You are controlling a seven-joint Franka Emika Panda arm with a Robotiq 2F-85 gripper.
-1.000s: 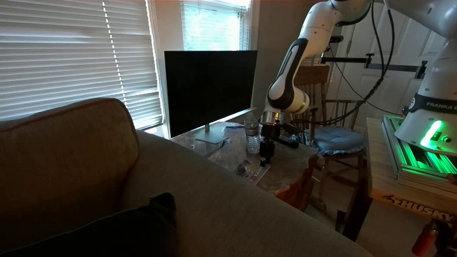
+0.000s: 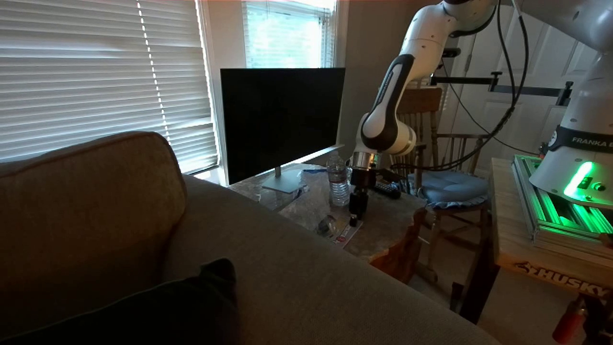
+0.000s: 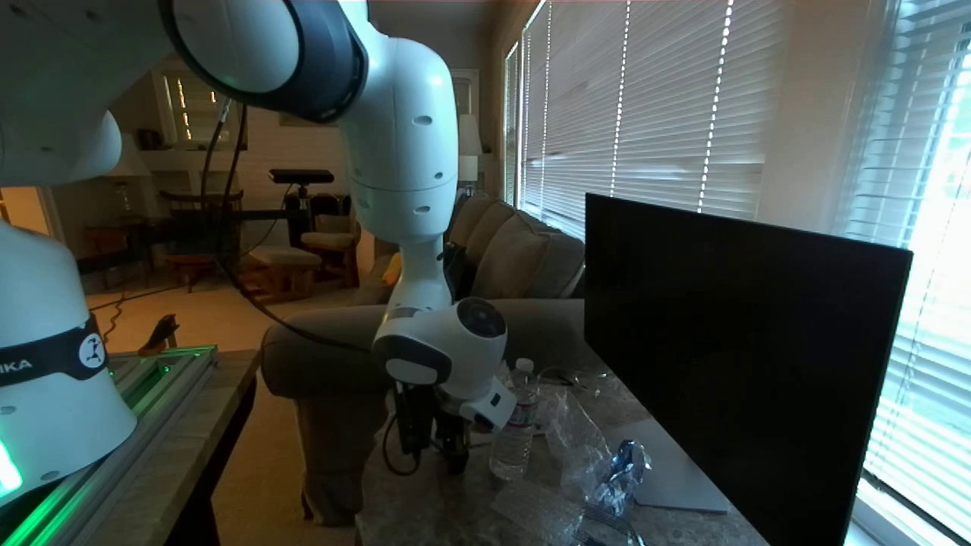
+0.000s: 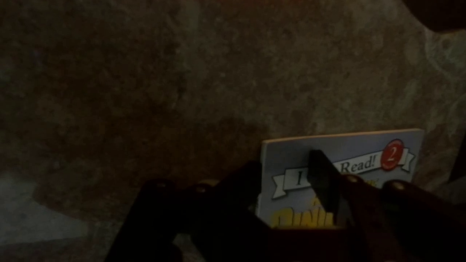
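Note:
A thin book (image 4: 375, 139) with a grey-blue cover, a white banner and a red badge lies flat on the tabletop (image 4: 196, 87) in the wrist view. Right over it, my gripper points down, its fingers partly open. One dark finger (image 4: 249, 183) is beside the book's left edge; the other finger (image 4: 323, 179) crosses the cover. Whether either touches the book is too dark to tell. In exterior view 1 the gripper (image 2: 354, 221) is low at the far end of the book (image 2: 348, 233). Exterior view 2 does not show the book.
Close behind the gripper stands a clear water bottle (image 3: 514, 437). Crumpled plastic wrap (image 3: 623, 473) and a large monitor (image 2: 281, 120) occupy the far side of the table. A remote (image 2: 387, 189) lies near the arm. The sofa (image 2: 276, 258) borders the table.
My gripper has come down slightly toward the tabletop, and its fingers look closer together. The book and bottle appear unmoved.

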